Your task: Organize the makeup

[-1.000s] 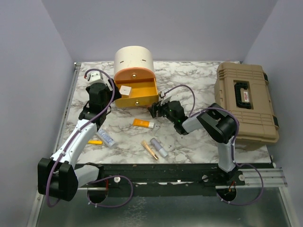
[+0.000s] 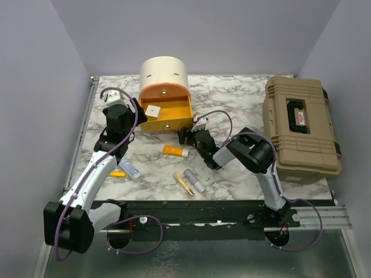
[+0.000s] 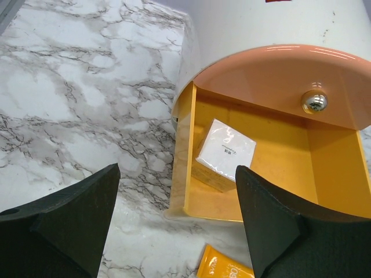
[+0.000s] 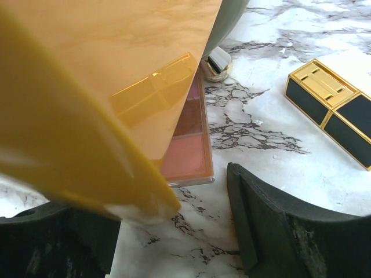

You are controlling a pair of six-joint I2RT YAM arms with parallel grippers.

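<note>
The white makeup box stands at the back with its yellow drawer open, holding a white square box. My left gripper is open beside the drawer's left end, nothing between its fingers. My right gripper is open at the drawer's front right corner, where a palette lies partly hidden under the drawer, beyond the fingers. A black-and-gold case lies to the right. An orange tube, beige tube, grey tube, light blue tube and yellow tube lie in front.
A large tan hard case fills the right side of the marble surface. The marble behind and left of the makeup box is clear, as is the area between the right gripper and the tan case's back portion.
My right arm has shifted slightly to the left along the drawer's front. My left gripper has moved slightly. The objects on the table look unchanged.
</note>
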